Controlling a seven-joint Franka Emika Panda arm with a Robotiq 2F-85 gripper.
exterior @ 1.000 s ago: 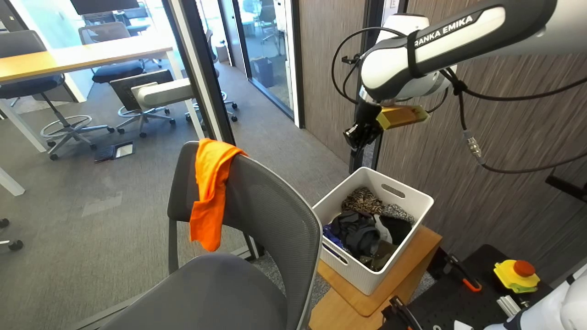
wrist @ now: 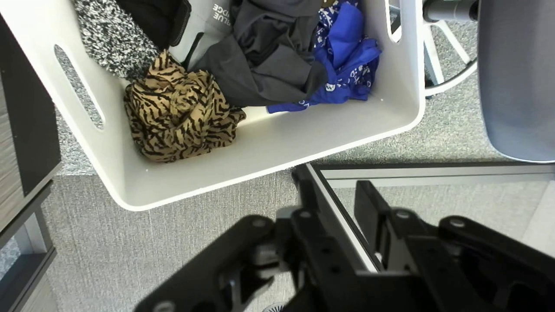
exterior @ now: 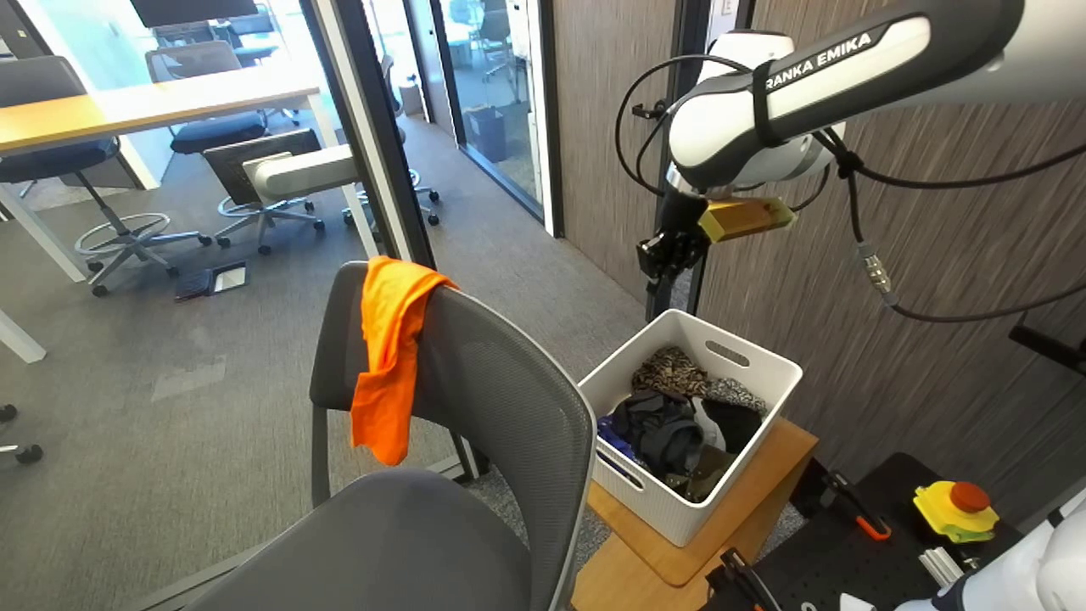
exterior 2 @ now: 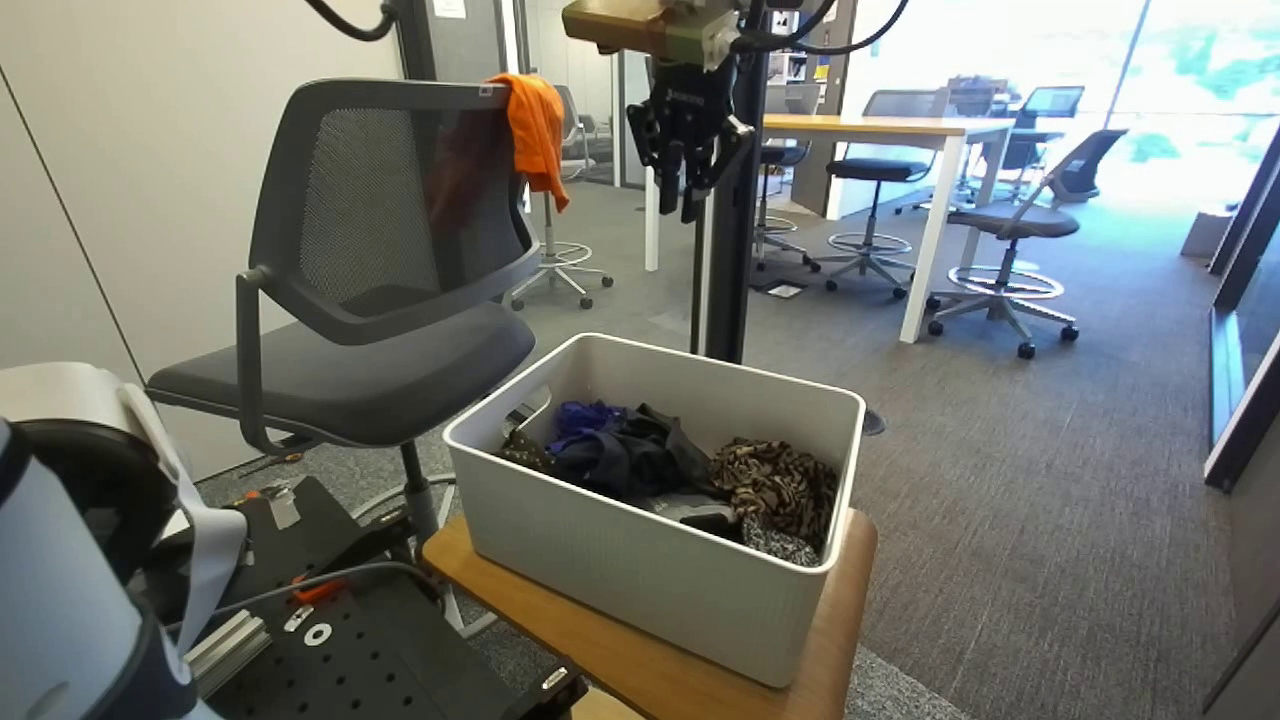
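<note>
My gripper (exterior 2: 680,206) hangs in the air above and behind the white bin, clear of it. In the wrist view the gripper is partly open, with the dark upright post and its pale edge showing between its fingers and nothing held. The white bin (exterior: 648,516) holds several crumpled cloths: a tiger-print one (wrist: 179,112), a dark grey one (wrist: 260,57), a blue patterned one (wrist: 346,57) and a black-and-white speckled one (wrist: 112,39). An orange cloth (exterior: 392,356) is draped over the backrest of the grey chair (exterior: 489,367), away from the gripper.
A wooden stand (exterior 2: 672,642) carries the bin. The chair stands close beside it. A dark upright post (exterior 2: 727,276) rises behind the bin, near the gripper. The black work surface (exterior 2: 372,648) holds tools. Open carpet lies beyond the bin.
The arm has barely shifted, and the gripper's finger linkage looks slightly different. The bin, its cloths and the orange cloth have stayed where they were.
</note>
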